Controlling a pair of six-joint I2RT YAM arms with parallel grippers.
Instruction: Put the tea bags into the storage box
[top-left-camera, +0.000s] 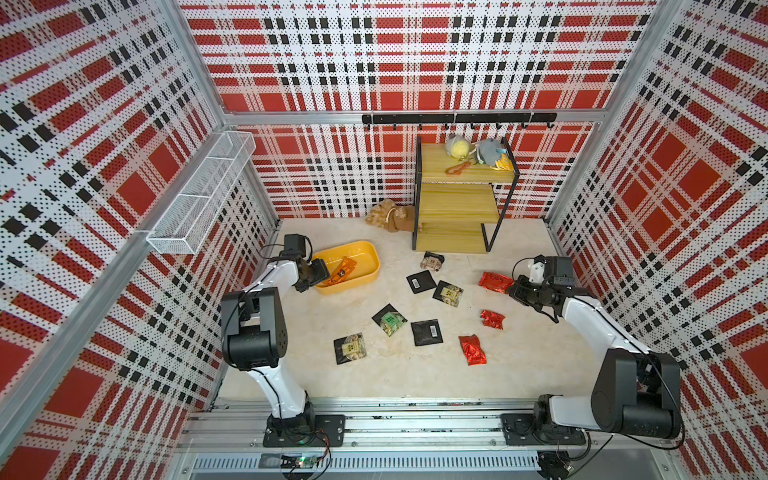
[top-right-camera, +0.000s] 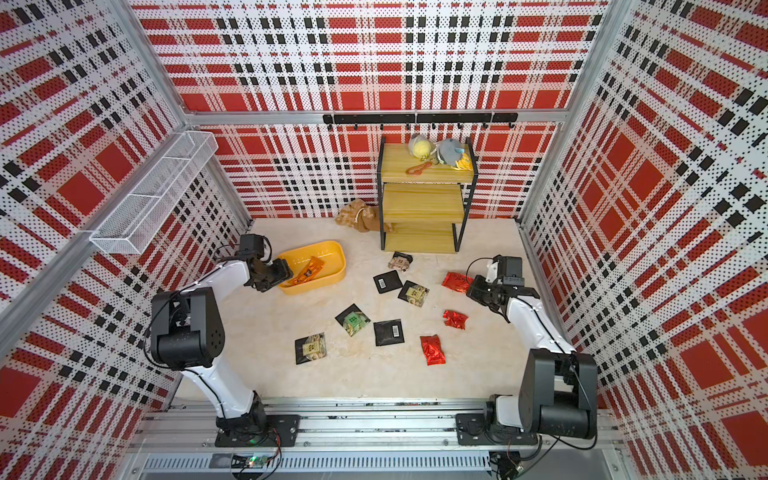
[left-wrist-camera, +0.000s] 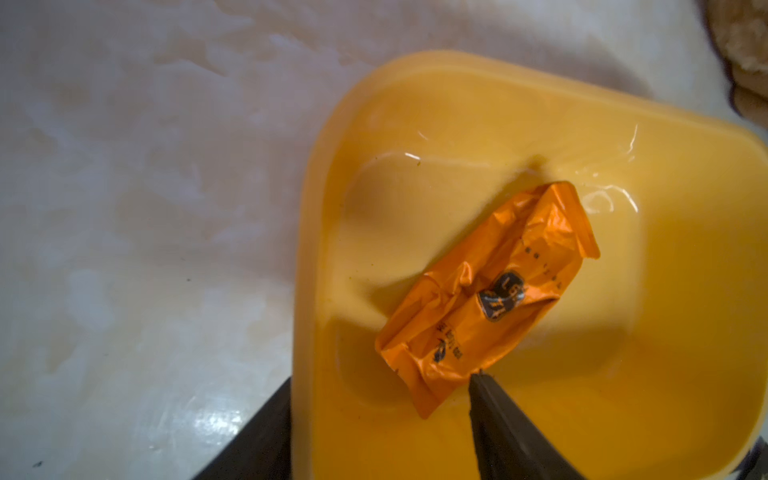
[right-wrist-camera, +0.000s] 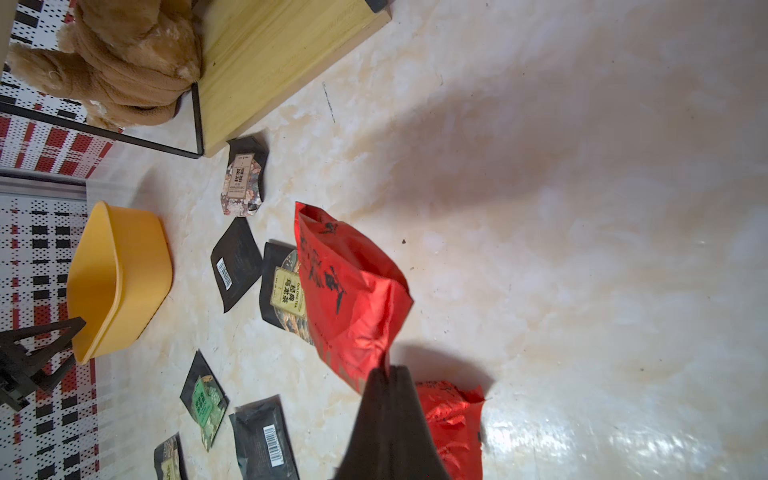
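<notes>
My right gripper is shut on one end of a red tea bag, held above the table at the right. My left gripper stands open at the near left end of the yellow storage box. One finger is outside its wall and the other is over the inside. An orange tea bag lies in the box. Two more red bags, a small one and a larger one, lie at the right. Several dark tea bags, such as a green-labelled one, are spread across the middle.
A wooden shelf with toys on top stands at the back. Against its left side lies a brown plush toy. A white wire basket hangs on the left wall. Clear tabletop separates the box from the dark bags.
</notes>
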